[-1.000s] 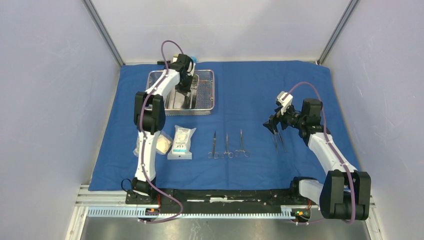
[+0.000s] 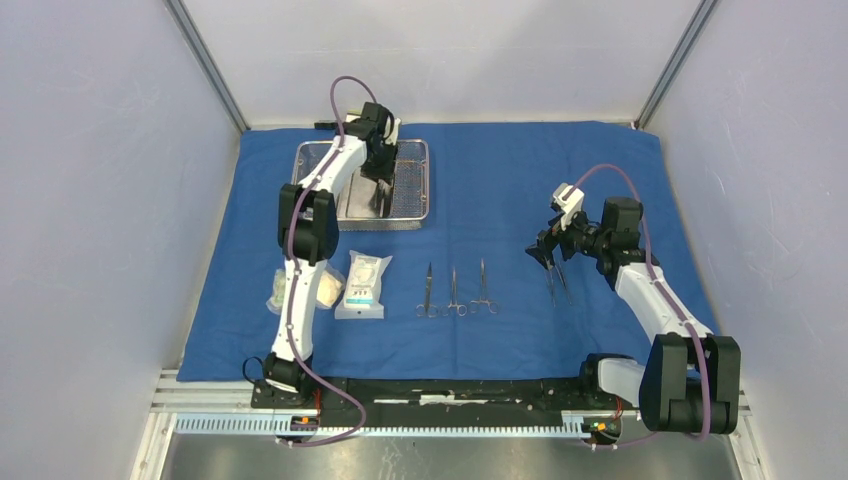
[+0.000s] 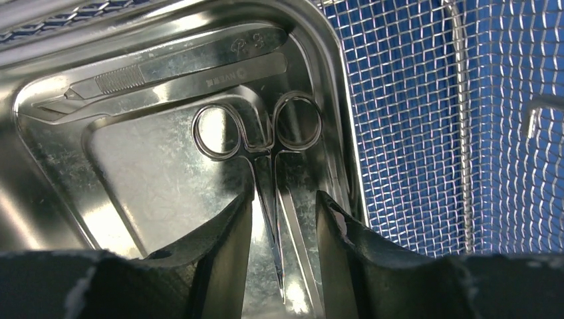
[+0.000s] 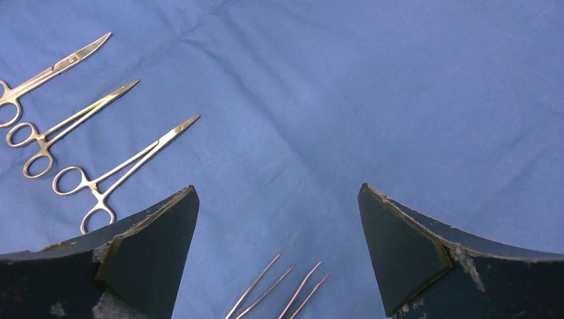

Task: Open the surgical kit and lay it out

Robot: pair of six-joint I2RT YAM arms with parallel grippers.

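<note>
In the left wrist view, a ring-handled instrument (image 3: 264, 174) lies in the steel tray (image 3: 166, 203), its tips pointing toward the lower edge. Beside its shanks runs the raised edge of the tray's floor. A scalpel handle rests along the tray's end. My left gripper hangs open above, its fingers to either side of the shanks and the raised edge, nothing gripped. Standing open and empty over the blue cloth is my right gripper. Tweezers (image 4: 263, 289) lie on the cloth below it, their lower ends cut off in the right wrist view.
The tray sits inside a wire mesh basket (image 2: 420, 210). Scissors (image 2: 429, 292) and two clamps (image 2: 454, 292) lie in a row on the cloth. A white packet (image 2: 362, 285) and a bag (image 2: 328, 290) are near the left arm. Middle and far right cloth are clear.
My left gripper came right and forward over the tray's right part. The right arm and the laid-out instruments have stayed put.
</note>
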